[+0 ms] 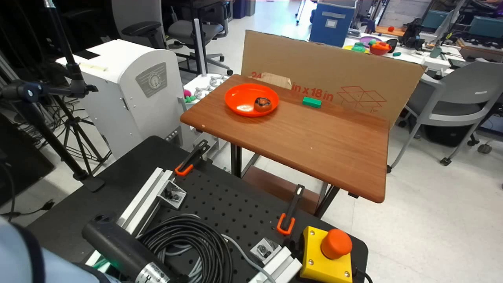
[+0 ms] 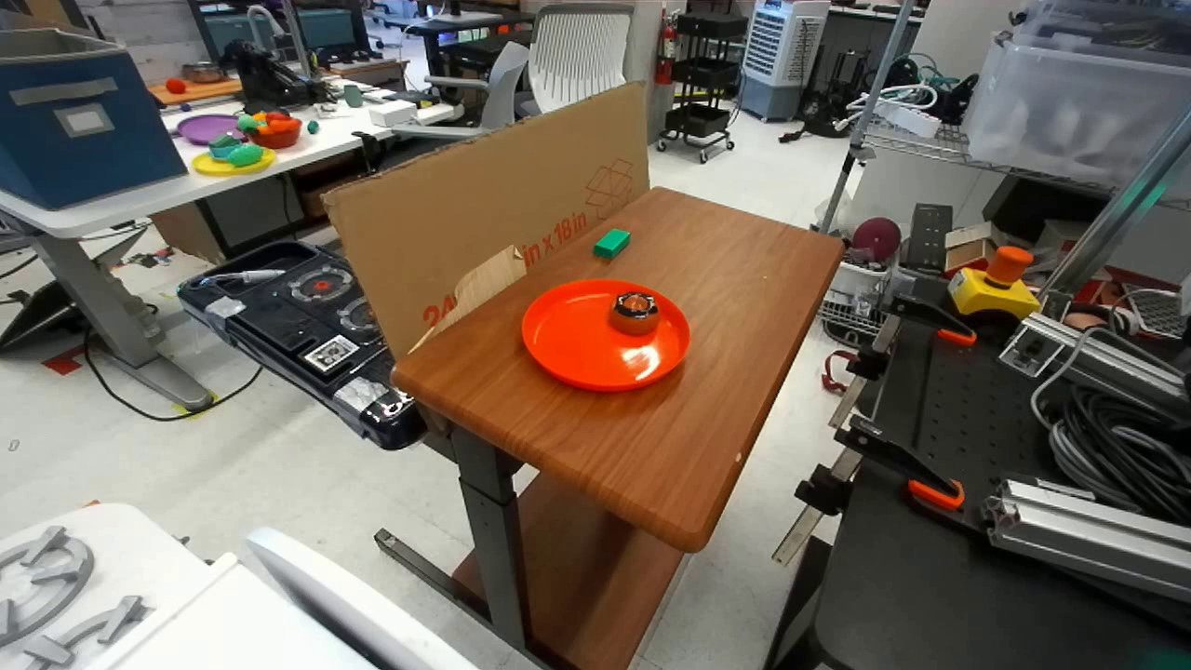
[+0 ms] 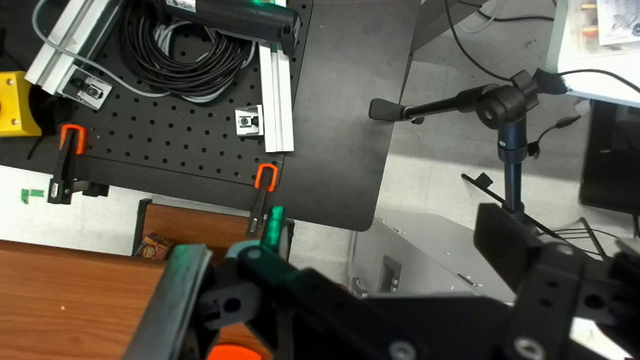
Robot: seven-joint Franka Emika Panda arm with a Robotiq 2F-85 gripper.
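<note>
An orange-red plate (image 1: pixel 239 96) (image 2: pixel 558 346) rests on the wooden table, near one end. Inside it, toward one side, sits a small round brown object with a dark patterned top (image 1: pixel 262 104) (image 2: pixel 634 313). A green block (image 1: pixel 311 101) (image 2: pixel 611 242) lies apart from the plate, close to the cardboard. In the wrist view my gripper has its fingers (image 3: pixel 171 306) spread wide, open with nothing between them. Only a sliver of the plate (image 3: pixel 234 353) shows there, at the bottom edge. Neither exterior view shows the gripper.
An upright cardboard sheet (image 1: pixel 330 70) lines the table's far side. Bare wood (image 1: pixel 325 146) covers much of the tabletop. The black bench (image 3: pixel 336 150) carries coiled cable (image 3: pixel 180 66), clamps and a yellow stop box (image 1: pixel 325 254). A black stand arm (image 3: pixel 450 105) reaches over the bench's edge.
</note>
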